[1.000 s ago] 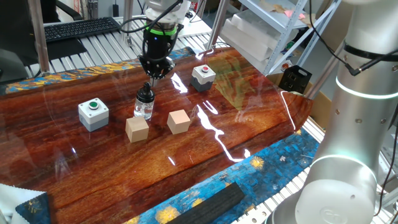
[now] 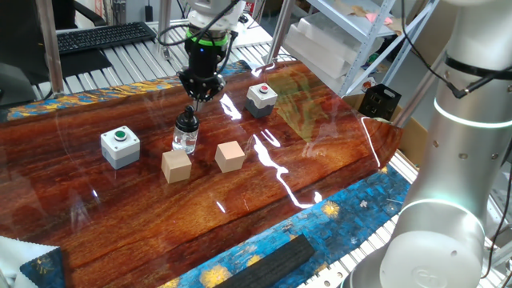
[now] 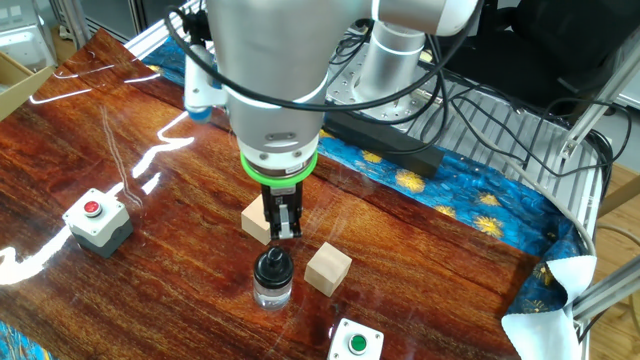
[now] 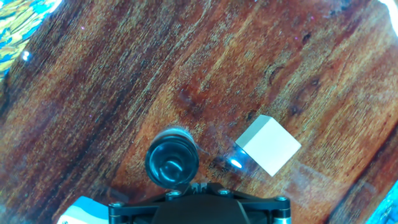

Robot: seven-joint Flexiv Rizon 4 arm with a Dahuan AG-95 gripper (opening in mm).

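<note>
A clear bottle with a black cap (image 2: 186, 128) stands upright on the glossy brown table. Two plain wooden cubes are close to it, a left one (image 2: 176, 166) and a right one (image 2: 230, 157). My gripper (image 3: 286, 228) hangs above the table, just beyond the bottle in exterior view 2, apart from it. In the wrist view the bottle's cap (image 4: 172, 162) is just left of the fingertips, and one cube (image 4: 270, 146) lies to their right. The fingertips appear together with nothing between them.
A box with a green button (image 2: 121, 147) sits left of the bottle; one with a red button (image 2: 261, 100) stands to its right, farther back. A black bar (image 2: 270, 264) lies on the blue patterned cloth (image 2: 352, 220) along the near edge. Much of the table's front is clear.
The arm has shifted very slightly above the table. The bottle, the cubes and both button boxes are in the same places.
</note>
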